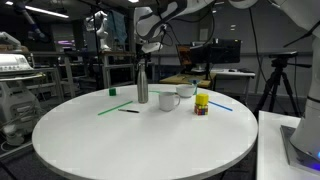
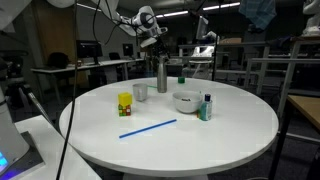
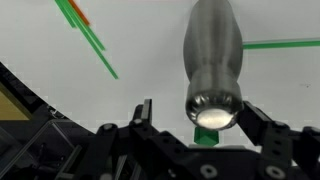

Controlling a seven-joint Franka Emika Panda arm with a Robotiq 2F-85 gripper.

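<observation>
A tall silver bottle stands upright on the round white table, towards its far side. It also shows behind the white bowl in the second exterior view, as a grey bottle. Seen from the wrist, the bottle's rounded top lies between the black fingers, closer to the right one. My gripper is open, with clear room beside the left finger. From these views I cannot tell how far the bottle top is below the fingertips.
A white mug, white bowl, yellow block on a multicoloured cube, small teal-labelled bottle and blue stick occupy the side nearer the base. Green sticks and a green block lie beyond. The table's left part is bare.
</observation>
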